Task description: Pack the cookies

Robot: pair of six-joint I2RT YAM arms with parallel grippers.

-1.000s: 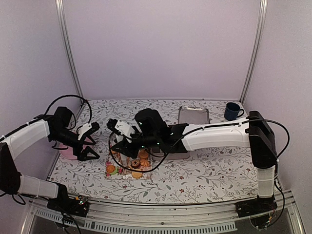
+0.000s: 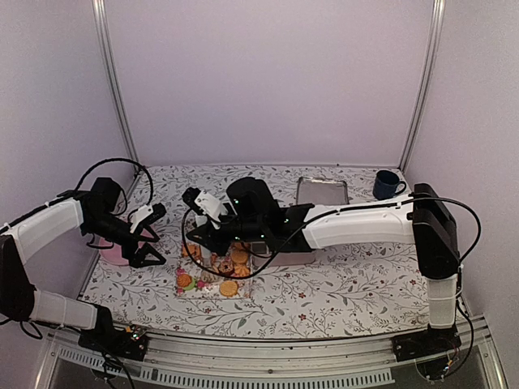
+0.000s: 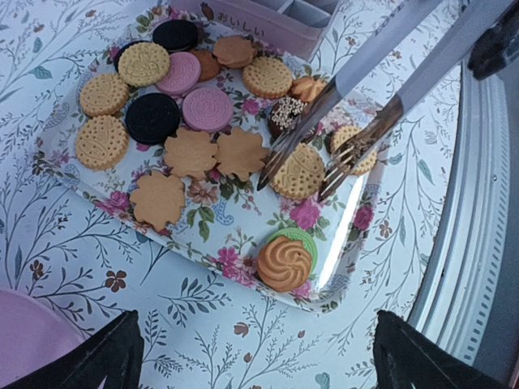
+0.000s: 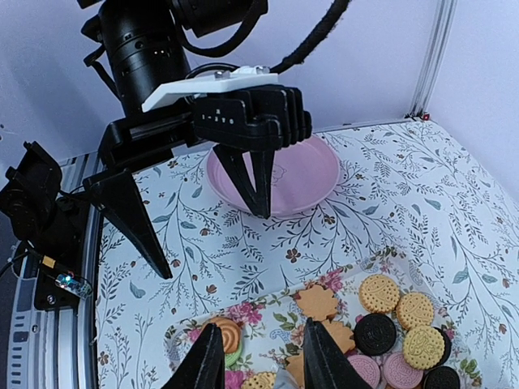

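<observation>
On a floral tray [image 3: 105, 198] lie several cookies: round biscuits, black and pink sandwiches, brown flower shapes, and a swirl cookie [image 3: 284, 263] on a green one. Long tongs [image 3: 389, 73] reach in from the upper right of the left wrist view, their fork-like tips either side of a round biscuit [image 3: 298, 172]; contact is unclear. In the right wrist view my right gripper has its fingers apart, a grey bit of the tongs [image 4: 285, 379] showing between them. My left gripper [image 2: 160, 235] is open and empty, left of the tray.
A pinkish compartment box [image 3: 259, 28] stands beside the tray, partly hidden by the right arm in the top view. A pink plate [image 4: 312, 174] lies beneath the left gripper. Farther back are a silver tray [image 2: 322, 192] and a dark mug [image 2: 387, 185]. The table's right front is clear.
My right gripper has shifted slightly up and to the right in the top view, with its cable loop. The left arm has not moved.
</observation>
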